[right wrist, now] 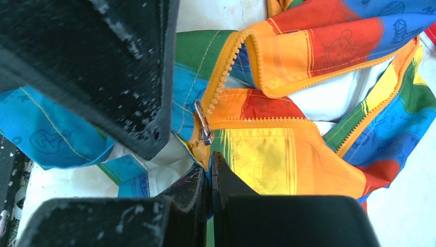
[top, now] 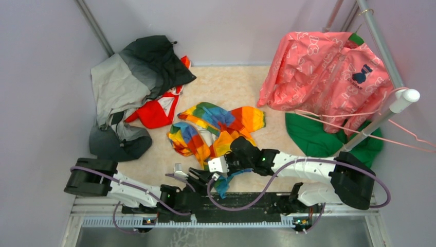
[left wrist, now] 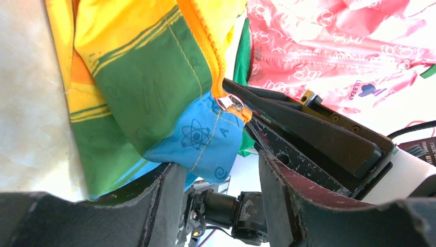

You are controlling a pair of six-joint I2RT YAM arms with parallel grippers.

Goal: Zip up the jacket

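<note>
The rainbow jacket point(top: 205, 131) lies rumpled at the table's front middle, front parted, its orange zip teeth showing in the right wrist view. My right gripper is shut at the bottom end of one zip edge, on thin fabric just below the metal zip pull point(right wrist: 204, 128). My left gripper stands open close beside it, with the jacket's blue hem corner point(left wrist: 200, 144) just beyond its fingertips; in the left wrist view the zip's end sits at the right gripper's fingers.
Grey jacket point(top: 123, 77) and red-white garment point(top: 154, 110) lie at back left. A pink jacket point(top: 319, 72) hangs from the rack point(top: 380, 118) at right, over green cloth point(top: 308, 134). Bare table shows behind the rainbow jacket.
</note>
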